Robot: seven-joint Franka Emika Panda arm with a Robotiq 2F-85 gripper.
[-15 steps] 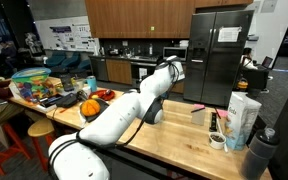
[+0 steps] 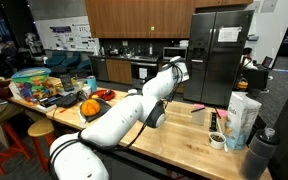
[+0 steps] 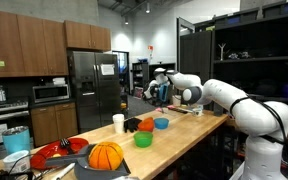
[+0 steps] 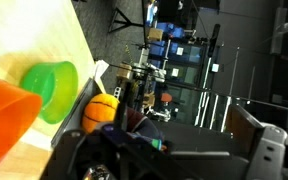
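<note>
My gripper stands open in the wrist view, its dark fingers wide apart and no object held between them. Left of it is a green bowl [image 4: 56, 92], with an orange-red bowl [image 4: 6, 112] nearer the camera, cut off by the frame's edge. An orange basketball [image 4: 99, 108] shows just behind the near finger. In exterior view 2 the green bowl [image 3: 143, 140] sits on the table beside the basketball [image 3: 106, 157]. The orange-red bowl [image 3: 146, 124] and a blue bowl [image 3: 162, 124] are farther back. My arm reaches over the table, above these things.
A white cup [image 3: 118, 118] stands left of the bowls, and a dark tray [image 3: 76, 155] lies under the ball. At the other table end are a bag [image 2: 242, 118], a dark canister [image 2: 259, 153] and a small bowl [image 2: 217, 140]. Bare wood [image 2: 184, 148] lies before them.
The arm has shifted slightly in exterior view 1, its middle joint a little to the right. The table objects look unmoved.
</note>
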